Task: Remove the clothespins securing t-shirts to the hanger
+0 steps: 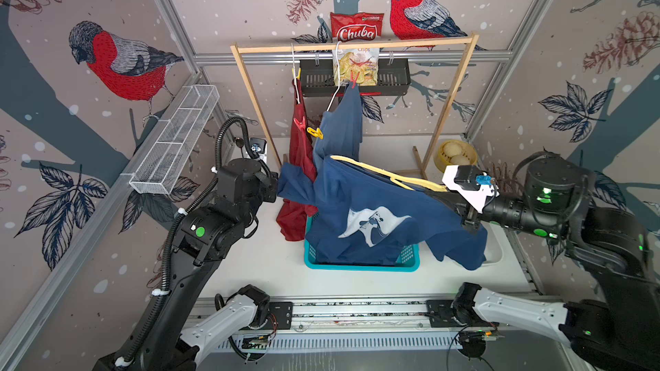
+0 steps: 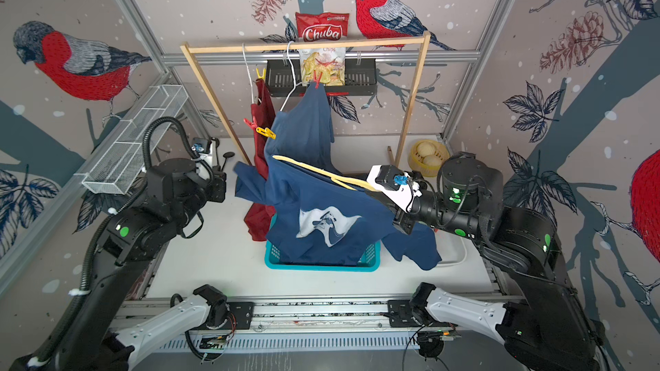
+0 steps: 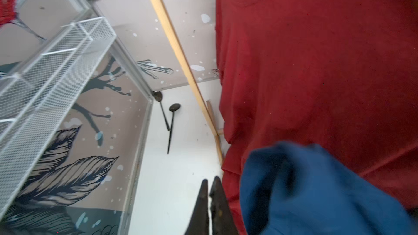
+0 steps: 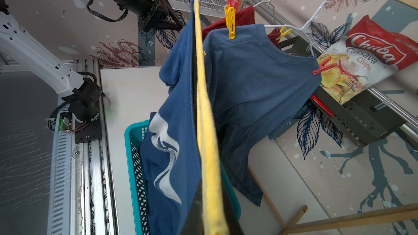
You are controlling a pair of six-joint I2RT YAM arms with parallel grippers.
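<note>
A navy T-shirt with a white print [image 1: 364, 226] is draped from a yellow hanger [image 4: 202, 113], its lower part in the teal basket [image 2: 323, 266]. My right gripper [image 1: 464, 202] is shut on that hanger. My left gripper is shut, nothing seen between its fingers, left of the navy sleeve and before the red T-shirt [image 3: 313, 61]. A blue T-shirt [image 4: 261, 74] hangs on a white hanger, with a yellow clothespin [image 4: 230, 21] and a red clothespin [image 4: 322, 67] on it. The red shirt also carries red and yellow clothespins [image 2: 261, 74].
The wooden rail [image 1: 412, 42] spans the back, before a dark shelf with a chips bag [image 1: 355, 31]. A wire shelf [image 1: 172, 141] is at left, a yellow bowl [image 2: 429, 154] at back right. The table's front left is clear.
</note>
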